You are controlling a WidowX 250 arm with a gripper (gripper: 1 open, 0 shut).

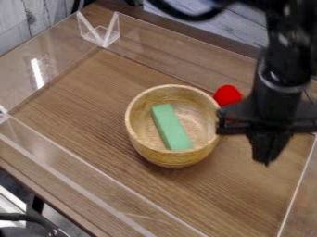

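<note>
The robot's dark gripper [275,134] hangs at the right, low over the table just right of a wooden bowl [146,100]; its fingertips are blurred. In the bowl lies a green block [171,126]. A red object [227,93] shows behind the bowl's right rim, partly hidden by the arm.
The wooden table [111,194] is clear to the left of and in front of the bowl. A clear plastic object [99,30] stands at the back left. Dark cables lie at the lower left edge.
</note>
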